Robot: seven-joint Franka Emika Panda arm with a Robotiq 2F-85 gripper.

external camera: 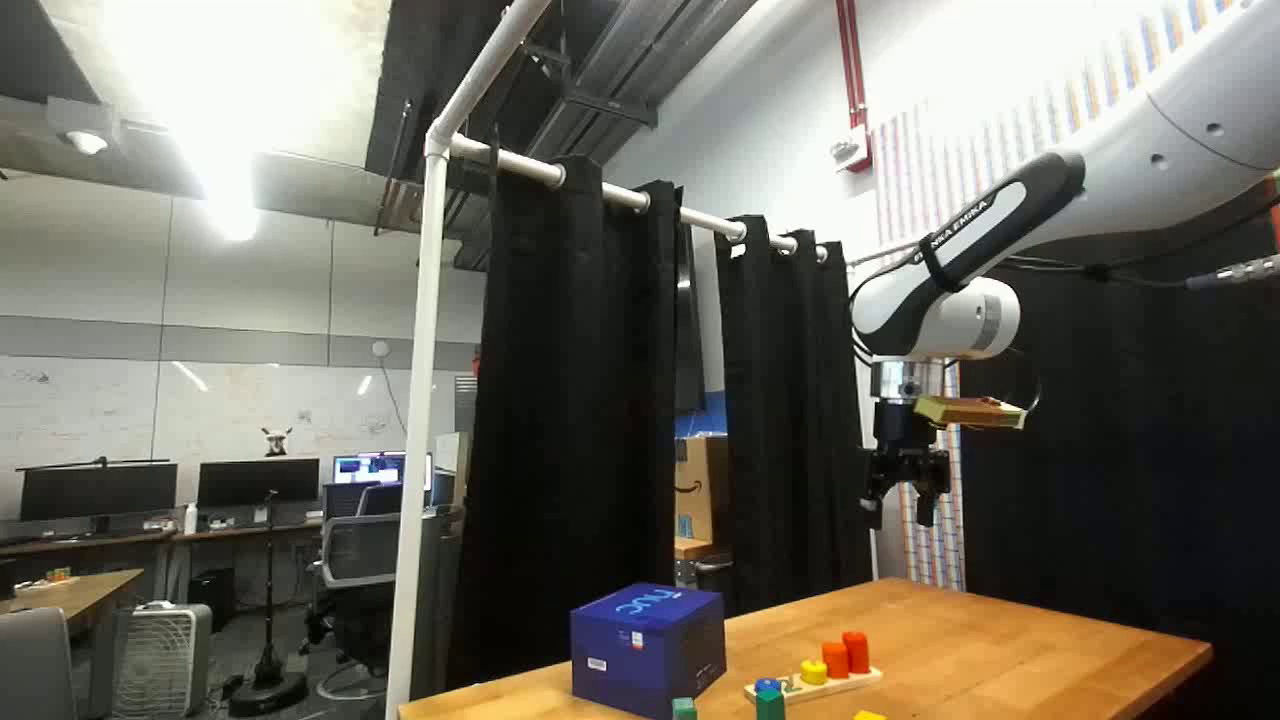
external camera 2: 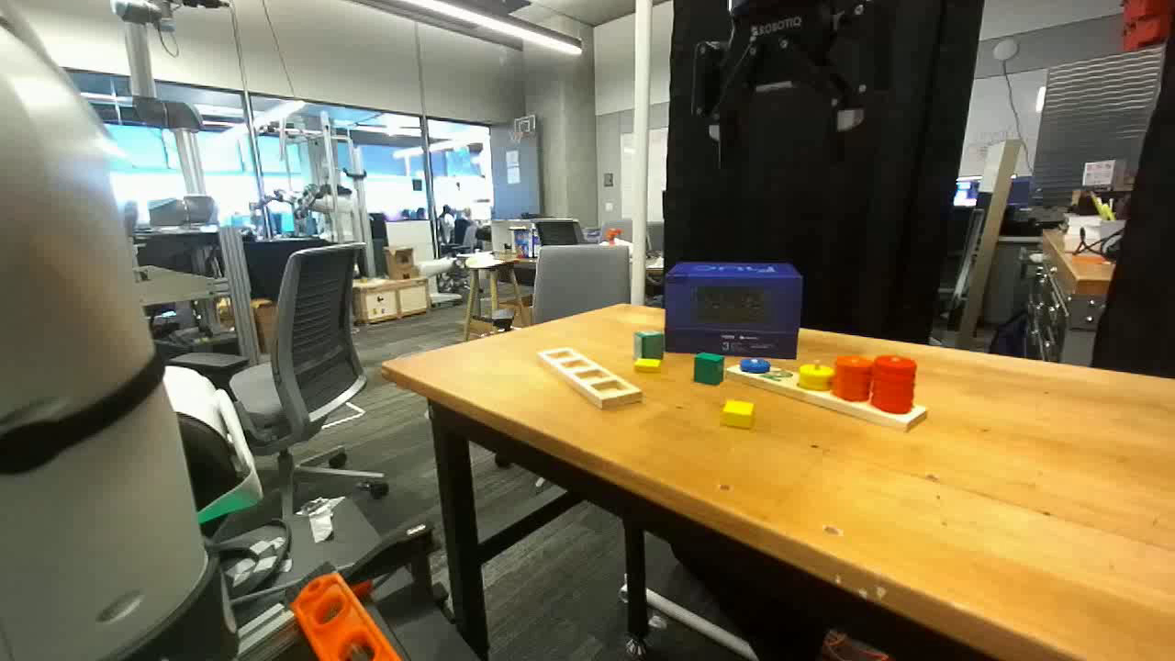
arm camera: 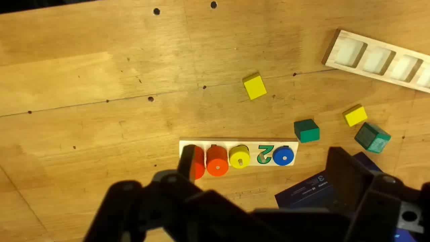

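High above the table hangs my gripper (external camera: 901,516), its two fingers spread wide and nothing between them; the second exterior view shows the gripper (external camera 2: 782,127) against the black curtain. A counting board (arm camera: 262,155) lies below, carrying a blue ring (arm camera: 283,156), a yellow stack (arm camera: 240,156) and two taller orange-red stacks; the end stack (arm camera: 198,163) is partly hidden by a finger. The peg by the green number 2 is bare. Loose on the wood are two yellow blocks, one (arm camera: 255,87) nearer the middle, and two green blocks, one (arm camera: 307,130) beside the board.
An empty wooden tray (external camera 2: 589,376) with several compartments lies near the table's left edge. The dark blue NUC box (external camera 2: 732,312) stands behind the board and blocks. Much of the table (external camera 2: 1024,463) to the right is clear.
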